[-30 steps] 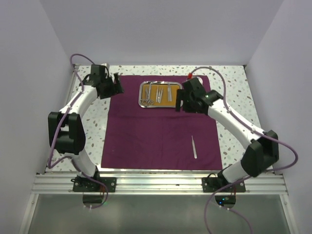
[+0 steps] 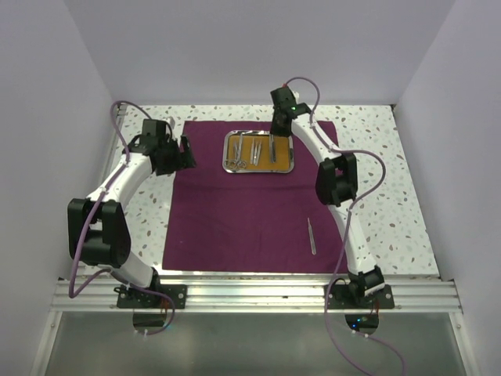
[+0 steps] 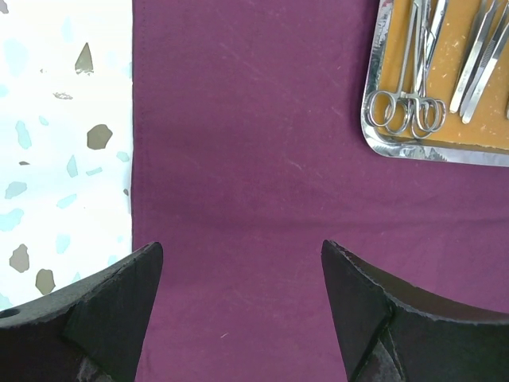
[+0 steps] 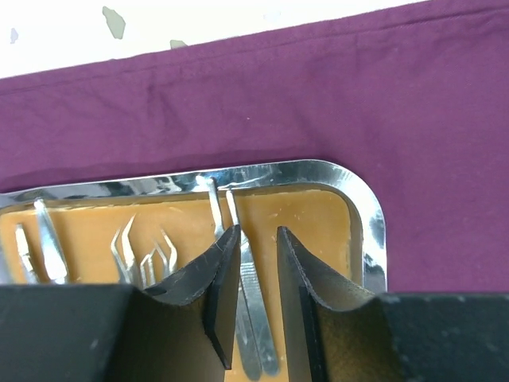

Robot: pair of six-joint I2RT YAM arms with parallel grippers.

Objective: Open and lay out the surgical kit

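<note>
A silver tray (image 2: 225, 157) with an orange base lies on the purple cloth (image 2: 235, 227), holding scissor-like clamps (image 3: 413, 107), tweezers (image 3: 479, 64) and two slim handles (image 4: 253, 294) side by side at its right end. Over these handles hovers my right gripper, its fingers parted by a narrow gap. One handle shows within that gap; the left finger (image 4: 221, 274) partly covers the other. Whether either finger touches them, I cannot tell. Left of the tray, my left gripper (image 2: 186, 154) is wide open above the cloth's left edge with nothing between its fingers.
A single slim silver instrument (image 2: 311, 236) lies alone on the cloth at the lower right. The middle and lower left of the cloth are bare. Speckled table (image 2: 380, 188) borders it on both sides.
My right arm has swung left and toward the back, from beside the tray to above its right end. The left arm has drawn slightly left and toward the front. The instruments have not moved.
</note>
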